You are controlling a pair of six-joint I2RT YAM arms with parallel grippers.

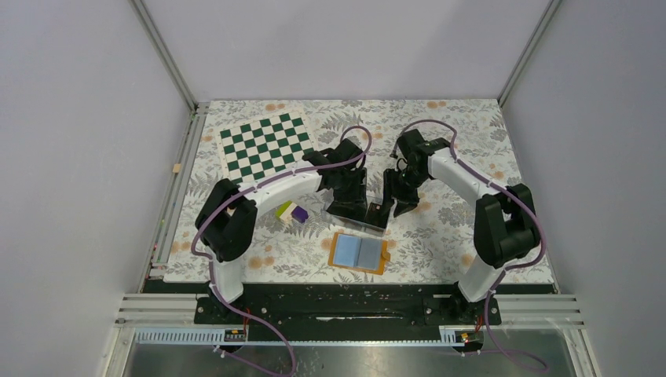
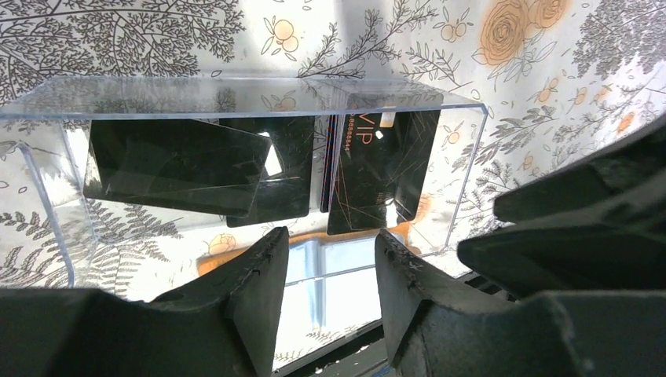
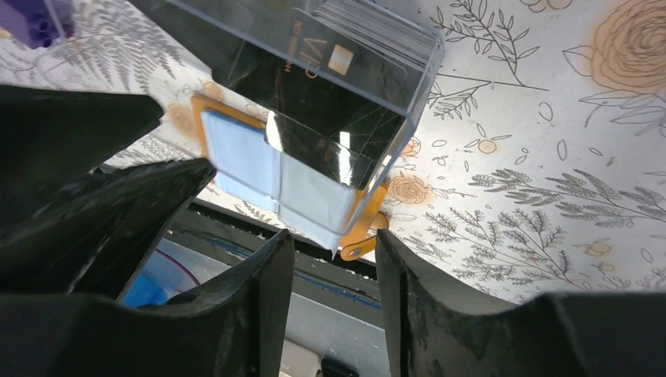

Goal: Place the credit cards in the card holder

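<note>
In the left wrist view, two overlapping black cards (image 2: 173,165) and a black VIP card (image 2: 385,169) sit in a clear acrylic box (image 2: 236,98). My left gripper stands open before the box, nothing between its fingers. My right gripper is open by the box's corner, and no card shows between its fingers. The open card holder (image 1: 358,252), orange-rimmed with pale blue pockets, lies on the table on the near side of the box. Several card edges appear stacked behind the VIP card in the right wrist view.
A green-and-white checkered board (image 1: 265,144) lies at the back left. Left of the box is a purple object with green and white parts (image 1: 292,213). The two grippers stand close together over the box. Right of the holder the patterned table is clear.
</note>
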